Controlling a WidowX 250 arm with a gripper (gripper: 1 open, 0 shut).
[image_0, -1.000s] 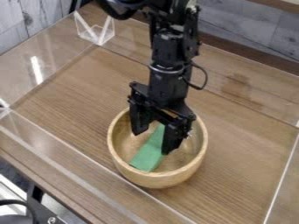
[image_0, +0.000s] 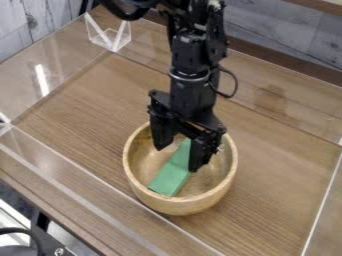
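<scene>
A wooden bowl (image_0: 147, 190) sits on the tabletop with a green rectangular block (image_0: 168, 178) lying inside it. My black gripper (image_0: 183, 141) hangs over the bowl, open, its two fingers apart on either side above the block's upper end. The block's upper end is partly hidden by the near finger.
The wooden table (image_0: 278, 176) is clear left and right of the bowl. A white frame-like object (image_0: 110, 32) stands at the back left, by the table's edge.
The gripper's fingers have shifted slightly over the bowl. The bowl and block look unmoved.
</scene>
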